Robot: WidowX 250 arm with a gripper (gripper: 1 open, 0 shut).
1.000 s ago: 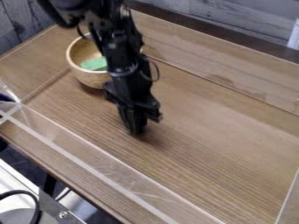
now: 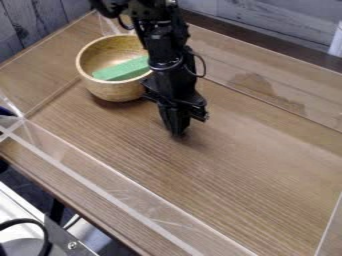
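Note:
My black gripper [image 2: 177, 124] is low over the wooden table [image 2: 227, 190], near its middle, with its fingertips shut and no object visible between them. A light wooden bowl [image 2: 100, 76] stands behind and left of the gripper, partly hidden by the arm. A green item [image 2: 126, 67] lies inside the bowl.
The table's front and right are bare. Clear strips run along the left edge, where cables and white hardware [image 2: 22, 232] show beyond. A white object [image 2: 337, 36] stands at the far back right.
The arm has shifted slightly up the frame and to the right, uncovering more of the bowl and the green item. The bowl stays in place.

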